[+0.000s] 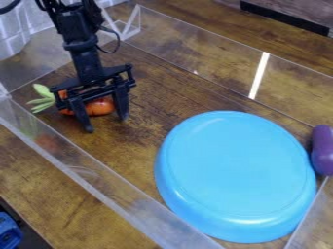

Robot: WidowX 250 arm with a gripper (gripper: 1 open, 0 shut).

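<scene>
My black gripper (101, 113) is low on the left side of the view, its fingers pointing down around an orange carrot (70, 103) with pale green leaves to its left. The gripper covers much of the carrot, and I cannot tell whether the fingers are closed on it.
A large blue plastic disc (235, 177) fills the lower right. A purple object (321, 148) sits at the right edge. Clear walls border the wooden surface (182, 78). A small blue object (7, 231) is at the lower left.
</scene>
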